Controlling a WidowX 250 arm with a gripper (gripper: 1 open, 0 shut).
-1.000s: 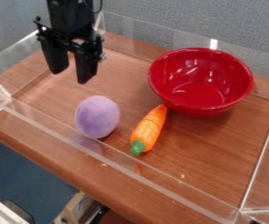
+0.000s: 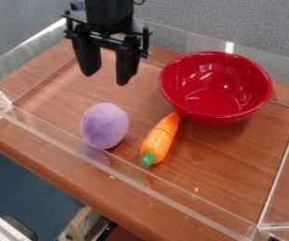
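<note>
My black gripper [image 2: 106, 58] hangs over the back left of the wooden surface, its two fingers apart with nothing between them. Below it sits a purple egg-shaped object [image 2: 105, 125]. An orange toy carrot [image 2: 161, 137] with a green tip lies to the right of that, and a red bowl [image 2: 216, 87] stands at the back right.
A clear low barrier [image 2: 274, 188] borders the wooden table [image 2: 222, 169]. The front right and far left of the surface are bare. A grey wall is behind.
My gripper has moved right. The objects on the table have not moved.
</note>
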